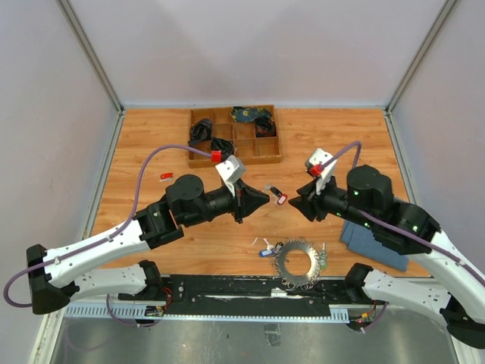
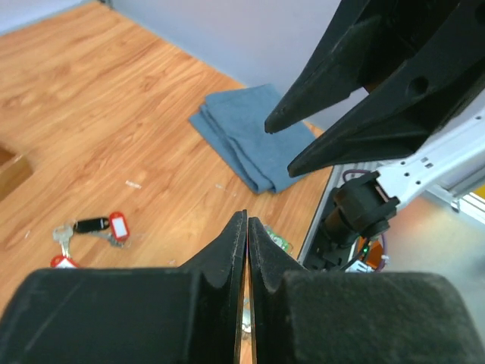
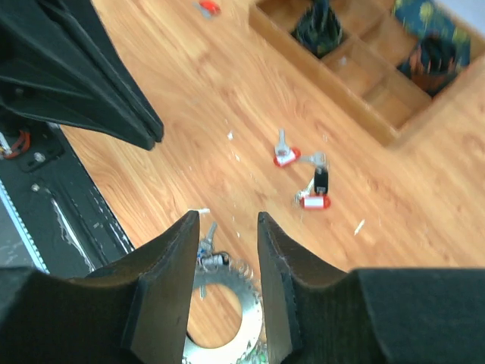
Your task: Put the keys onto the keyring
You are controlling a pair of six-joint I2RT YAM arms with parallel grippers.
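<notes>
A large metal keyring (image 1: 297, 262) with small charms appears face-on from above, overlapping the table's front edge; whether it rests flat I cannot tell. In the right wrist view the keyring (image 3: 254, 330) is below my fingers, with a blue-tagged key (image 1: 267, 252) against its rim. Loose keys include a black-tagged key (image 3: 321, 180) and two red-tagged ones, one of them a red-tagged key (image 3: 314, 202) beside it. My left gripper is open by a narrow gap. Nothing shows between its fingers. My right gripper stands wide open, empty, facing it.
A wooden compartment box (image 1: 236, 158) holding dark bundles stands at the back. A folded blue cloth (image 1: 379, 241) lies on the right. Another red item (image 1: 166, 176) is at the left. Beyond the front edge is a black metal rail (image 1: 227, 287).
</notes>
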